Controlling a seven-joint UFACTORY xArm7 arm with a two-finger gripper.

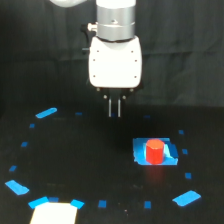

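Observation:
My gripper (114, 114) hangs in the upper middle of the camera view, under a white hand. Its two thin fingers point down with a narrow gap between them and nothing in that gap, so it stands open. A red block (154, 151) rests at the front of a blue-and-white patch or shallow tray (138, 147) on the dark table. The block lies to the right of the fingers and lower in the picture, clear of them.
Blue tape strips (17, 187) and several small blue marks dot the black table. A pale object (53, 213) is cut off by the bottom edge at the left. The table's middle looks free, with a dark curtain behind.

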